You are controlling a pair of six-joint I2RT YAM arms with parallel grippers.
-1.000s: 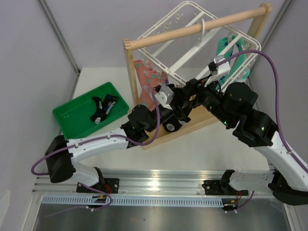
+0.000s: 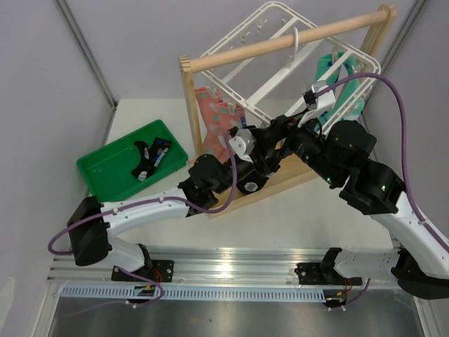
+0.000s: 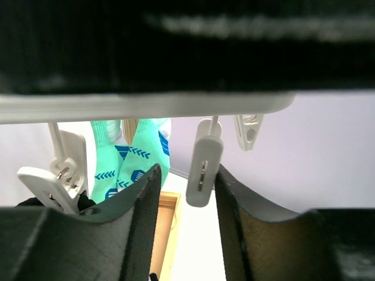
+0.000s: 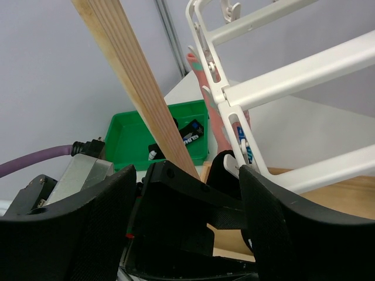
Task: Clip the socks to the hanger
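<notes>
The white hanger point(image 2: 280, 74) hangs from a wooden rack, with pink spotted socks point(image 2: 216, 121) on its left side and teal socks point(image 3: 140, 153) at its right. Below it, close to both grippers, a black sock point(image 2: 251, 184) shows partly in the top view. In the left wrist view my left gripper is part open, with a white clip point(image 3: 205, 172) between its fingers, close to the right one. My right gripper stands part open; the left gripper's dark body shows between its fingers. Black sock fabric point(image 4: 224, 174) hangs by the hanger's edge there.
A green tray point(image 2: 105, 172) on the left holds dark socks point(image 2: 151, 158). The rack's wooden post point(image 4: 137, 76) rises close to my right gripper. Both arms crowd together under the hanger. The white table is clear at front right.
The left forearm and its purple cable have shifted very slightly, and the black sock below the hanger has moved a little. My right arm looks the same.
</notes>
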